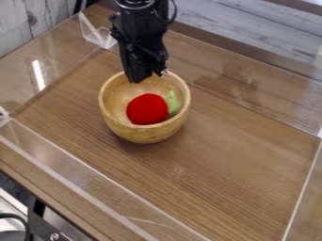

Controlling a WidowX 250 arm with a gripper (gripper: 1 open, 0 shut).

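Note:
A wooden bowl (115, 108) stands on the brown table, holding a red round object (146, 109) with a light green object (174, 103) at its right. My black gripper (143, 74) hangs over the back of the bowl, above and behind the red object and apart from it. Whether its fingers are open or shut is hard to make out.
The wooden table (233, 169) is clear to the right and in front. A clear plastic piece (98, 30) is at the back left. Pale walls border the table, and a dark cable lies at the lower left.

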